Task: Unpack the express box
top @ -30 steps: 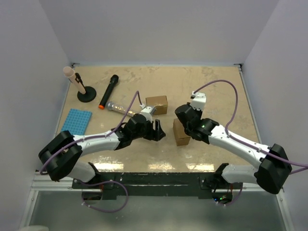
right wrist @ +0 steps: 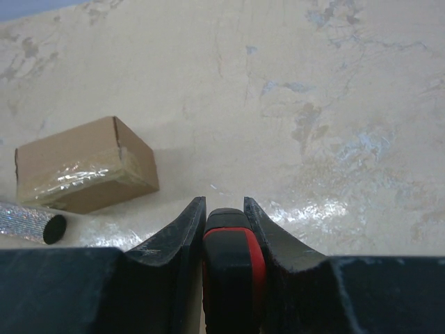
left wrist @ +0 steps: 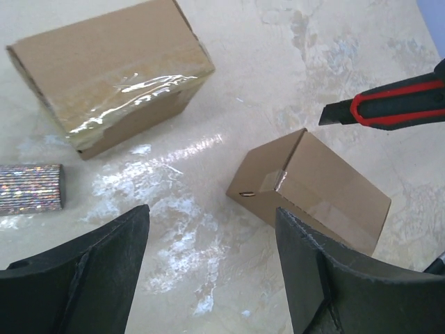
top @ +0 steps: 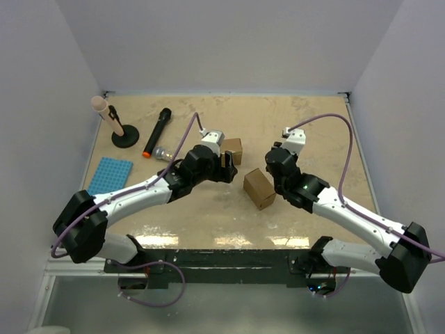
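Note:
A cardboard box (top: 258, 188) (left wrist: 325, 184) lies on the table below and left of my right gripper (top: 278, 149). A second, taped box (top: 230, 147) (left wrist: 115, 62) (right wrist: 87, 167) sits farther back. My right gripper is shut on a black-and-red box cutter (left wrist: 396, 101), whose blade end hangs over the nearer box in the left wrist view. My left gripper (top: 226, 167) is raised above the table between the boxes, fingers apart with nothing between them.
A glittery cylinder (top: 163, 153), a black-and-orange microphone (top: 157, 132), a stand with a pale top (top: 125, 136) and a blue mat (top: 110, 175) occupy the left. The back and right of the table are mostly clear.
My left gripper has moved up toward the back box. My right gripper has moved right with the cutter. The nearer box has turned slightly and is less covered from above.

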